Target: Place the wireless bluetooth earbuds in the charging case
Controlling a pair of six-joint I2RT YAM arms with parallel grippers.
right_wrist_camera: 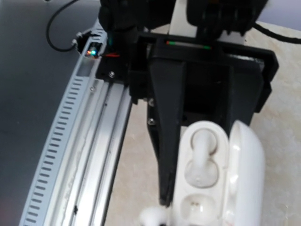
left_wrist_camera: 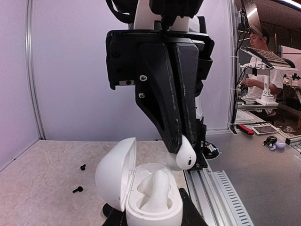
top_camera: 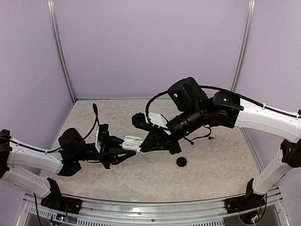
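My left gripper point(top_camera: 123, 155) is shut on the white charging case point(left_wrist_camera: 153, 207), lid open, held above the mat. One earbud point(right_wrist_camera: 202, 160) lies in a slot of the case; the other cavity point(right_wrist_camera: 197, 207) is empty in the right wrist view. My right gripper point(top_camera: 143, 147) is shut on the second earbud point(left_wrist_camera: 185, 155), which hangs just beside and above the case's right end in the left wrist view. In the right wrist view that earbud point(right_wrist_camera: 153, 215) is blurred at the bottom edge.
A black round disc point(top_camera: 181, 161) lies on the mat point(top_camera: 117, 183), with two small dark pieces point(left_wrist_camera: 77, 189) behind it. The front half of the mat is mostly clear.
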